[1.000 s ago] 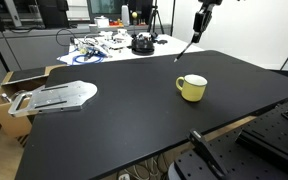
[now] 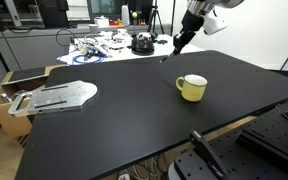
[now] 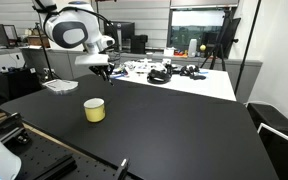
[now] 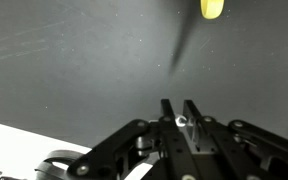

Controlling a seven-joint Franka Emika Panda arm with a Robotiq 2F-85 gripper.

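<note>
My gripper hangs above the table beyond the mug, its fingers pointing down. It is shut on a slim object, which shows as a small pale end between the fingers in the wrist view. In exterior view 1 this object slants down and left from the fingers; what it is cannot be made out. A yellow mug stands upright on the black table, apart from the gripper. Only part of the mug shows at the top edge of the wrist view. Exterior view 2 has the mug at front left.
A grey metal plate lies at the table's left in exterior view 1. Cables and tools crowd a far bench. Much of the black table is bare.
In exterior view 1, my gripper has moved leftward with the slim object. The mug has stayed in place.
</note>
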